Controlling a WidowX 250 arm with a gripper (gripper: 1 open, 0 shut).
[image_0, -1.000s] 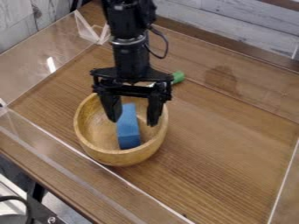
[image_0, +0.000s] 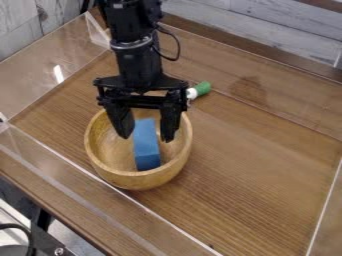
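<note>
My black gripper (image_0: 144, 122) hangs open over a round wooden bowl (image_0: 134, 175), its two fingers spread to either side of a blue block (image_0: 146, 150) that lies inside the bowl. The block is below the fingertips, and nothing shows held between them.
A small green object (image_0: 201, 88) lies behind the gripper to the right. The wooden table (image_0: 261, 170) is clear on the right side, with low white edges around it.
The gripper and arm have shifted a little to the left. The bowl and block look unmoved.
</note>
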